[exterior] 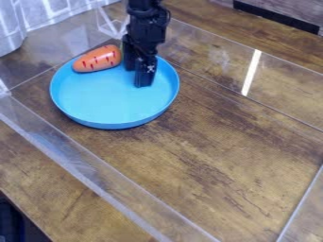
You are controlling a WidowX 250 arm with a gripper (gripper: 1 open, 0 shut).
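Note:
A dark robot gripper (142,61) reaches down from the top centre of the camera view over the back of a round blue plate (108,99). An orange toy carrot (96,60) with dark marks lies at the plate's back left, just left of the gripper. The fingers are dark and small, and I see nothing clearly held between them.
A wooden table top (221,165) fills the right and front, mostly clear. Transparent panels or edges run along the left and across the right. A white, crumpled-looking object is at the top left corner.

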